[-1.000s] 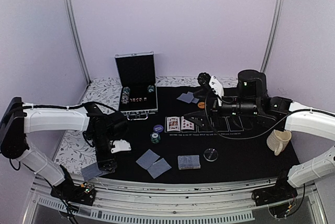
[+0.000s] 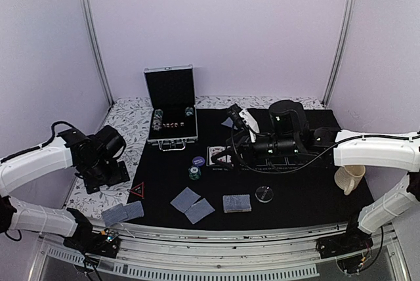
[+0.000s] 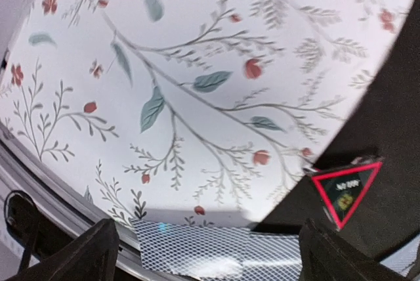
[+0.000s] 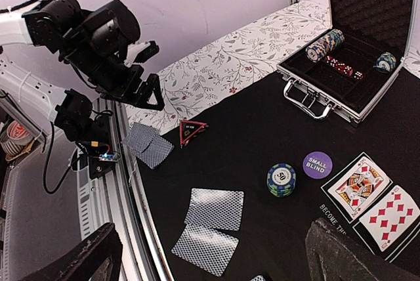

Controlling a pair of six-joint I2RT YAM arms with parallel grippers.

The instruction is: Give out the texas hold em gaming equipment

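My left gripper (image 2: pixel 108 182) hovers open above the patterned cloth at the left, just beyond two face-down cards (image 2: pixel 123 213); nothing is between its fingers. In the left wrist view the cards' patterned backs (image 3: pixel 216 251) show between the open fingers. Open and empty, my right gripper (image 2: pixel 231 153) hangs over the printed card row in the middle of the mat. The right wrist view shows a green-and-blue chip stack (image 4: pixel 281 180), a purple small blind disc (image 4: pixel 317 164) and two pairs of face-down cards (image 4: pixel 210 228). A deck (image 2: pixel 237 203) lies near the front edge.
At the back left stands an open silver case (image 2: pixel 172 123) with chips and red dice inside. A red-edged triangular marker (image 2: pixel 136 190) lies at the mat's left edge. There is a clear round disc (image 2: pixel 264 194) right of the deck, and a beige mug (image 2: pixel 350 178) farther right.
My left gripper swung left over the patterned cloth. The right gripper shifted left and slightly nearer the front. The cards stayed put.
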